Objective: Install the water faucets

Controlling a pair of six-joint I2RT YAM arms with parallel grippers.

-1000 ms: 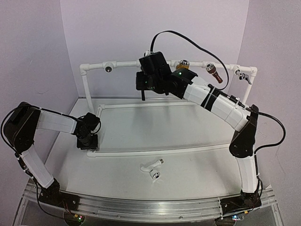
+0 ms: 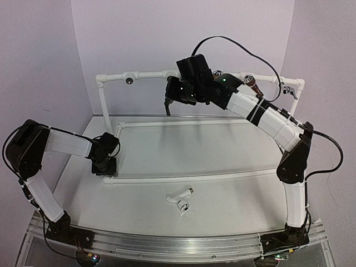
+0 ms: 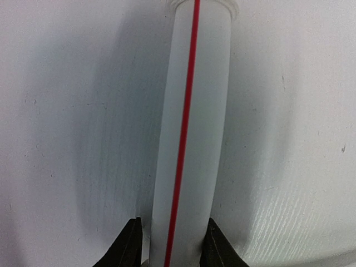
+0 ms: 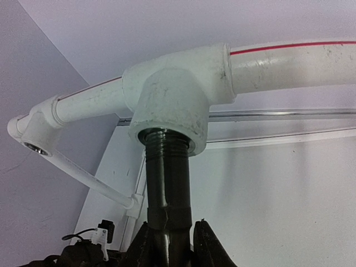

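Observation:
A black faucet (image 4: 168,189) stands between the fingers of my right gripper, which looks shut on it. Its threaded end is at the mouth of a white pipe tee (image 4: 169,103), partly inside the rim; how deep is hidden. In the top view the right gripper (image 2: 172,92) is at the upper rail's middle, and the black spout hangs below it. My left gripper is shut on a white pipe (image 3: 192,128) with a red stripe, at the frame's lower left corner. A white faucet (image 2: 179,200) lies on the floor panel in front of the frame.
Along the upper rail (image 2: 150,74), a red-brown faucet (image 2: 253,84) and a silver tap (image 2: 289,90) sit to the right. An empty tee (image 2: 129,79) is at the left. Open floor surrounds the white faucet.
My right arm has shifted slightly right and turned its wrist, and the black spout now tilts a little. A yellowish faucet behind that arm is more hidden. The left arm looks unmoved.

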